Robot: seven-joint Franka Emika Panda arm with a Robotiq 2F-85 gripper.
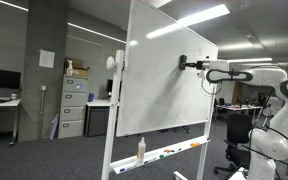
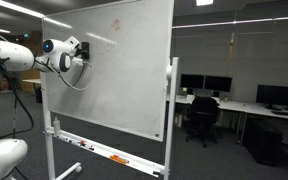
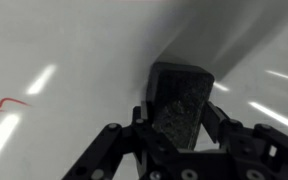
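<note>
A dark block-shaped eraser (image 3: pixel 180 95) sits between the fingers of my gripper, which is shut on it. In the wrist view the eraser's far end is close against the whiteboard (image 3: pixel 74 60), where its shadow spreads. A short red mark (image 3: pixel 6 103) shows on the board at the left of that view. From the first exterior side, the eraser (image 1: pixel 183 62) is at the upper right part of the whiteboard (image 1: pixel 159 85). The other exterior view has my gripper (image 2: pixel 81 50) near the upper left of the board, where a faint reddish mark (image 2: pixel 115 25) also shows.
Along the board's lower edge runs a tray (image 1: pixel 124 167) with several markers and a clear bottle (image 1: pixel 141 150). Office chairs (image 2: pixel 202 117) and desks with monitors stand behind. The board's surface around the eraser is free of obstacles.
</note>
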